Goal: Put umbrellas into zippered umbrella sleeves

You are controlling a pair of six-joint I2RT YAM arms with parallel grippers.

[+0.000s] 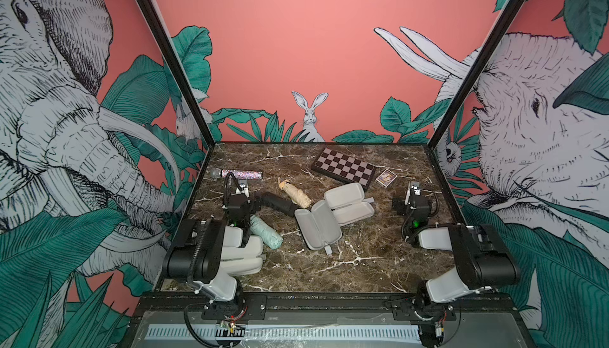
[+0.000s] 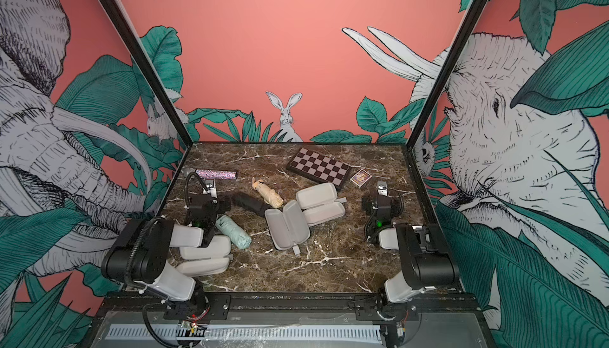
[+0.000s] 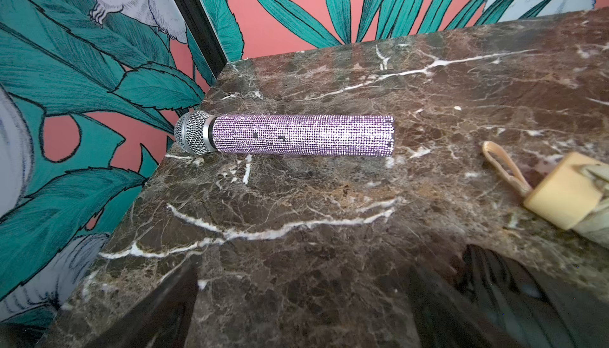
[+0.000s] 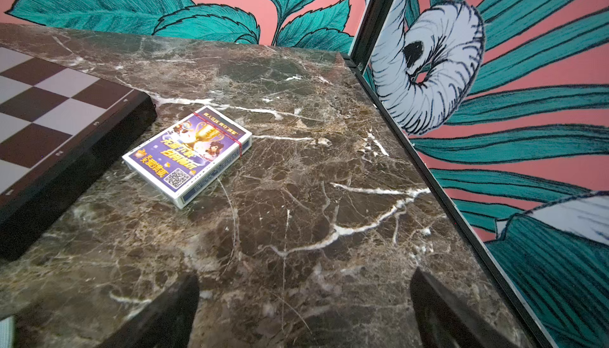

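Note:
Three folded umbrellas lie loose on the table: a cream umbrella (image 1: 295,193), a black umbrella (image 1: 278,204) and a mint umbrella (image 1: 265,232). Three pale grey zippered sleeves lie opened out: a middle sleeve (image 1: 318,226), one behind it to the right, the back sleeve (image 1: 348,204), and a left sleeve (image 1: 244,264) partly hidden under my left arm. Left of the umbrellas, my left gripper stands open above bare marble. On the right side, my right gripper is also open and empty, apart from every umbrella and sleeve.
A glittery microphone (image 3: 304,134) rests at the back left. Toward the back right lie a chessboard (image 1: 344,167) and a boxed card deck (image 4: 189,154). Free marble stretches across the front middle and right of the table.

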